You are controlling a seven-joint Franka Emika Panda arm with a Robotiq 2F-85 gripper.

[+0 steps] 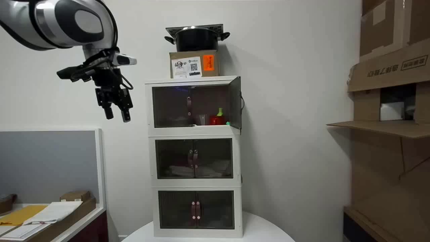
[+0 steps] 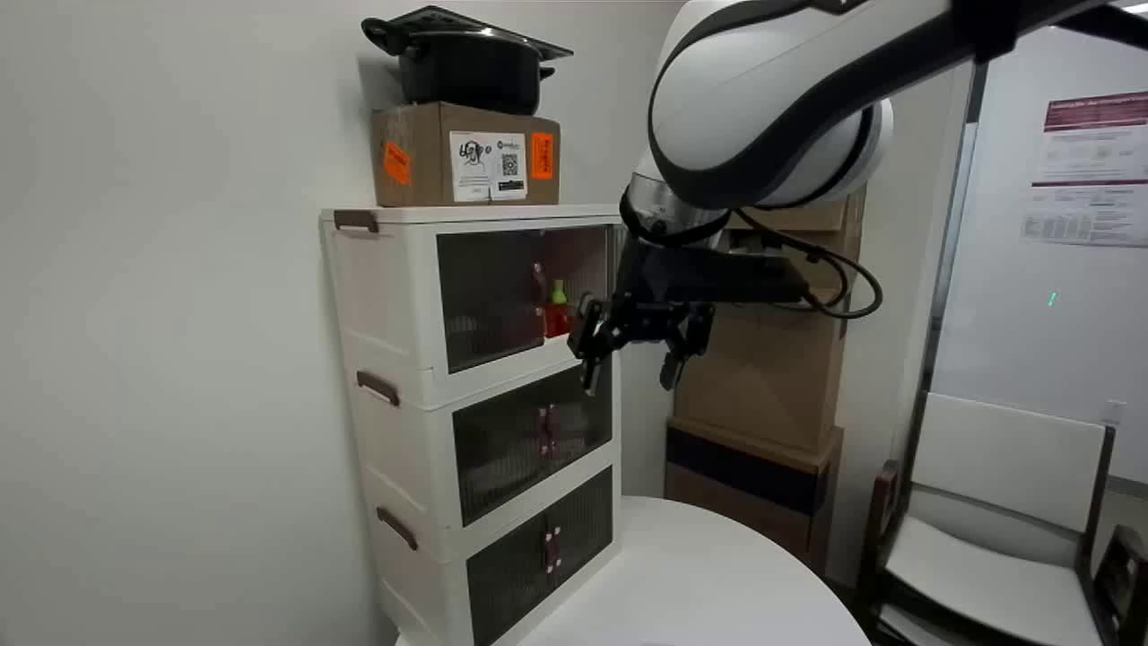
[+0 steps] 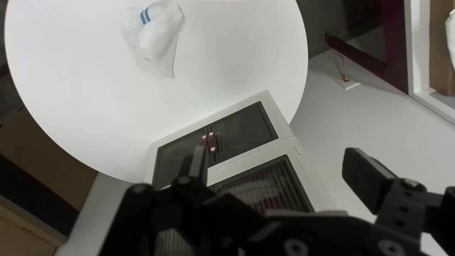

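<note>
My gripper (image 1: 117, 117) hangs in the air in front of the cabinet, its fingers spread and nothing between them. In exterior view 2 the gripper (image 2: 630, 382) appears in front of the cabinet's right side. The white cabinet (image 1: 238, 161) has three stacked tiers with dark doors. On the top tier, the right door (image 1: 235, 103) is swung outward while the left one is closed. Inside stand a red item (image 1: 216, 120) with a green top and a clear cup (image 1: 202, 119). A white cloth (image 3: 160, 36) with blue stripes lies crumpled on the round white table (image 3: 85, 94).
A cardboard box (image 2: 428, 161) carrying a black pot (image 2: 469, 74) stands on top of the cabinet. Tall cardboard boxes (image 1: 387, 169) occupy the right side. A white chair (image 2: 990, 560) is beyond the table. Most of the tabletop around the cloth is bare.
</note>
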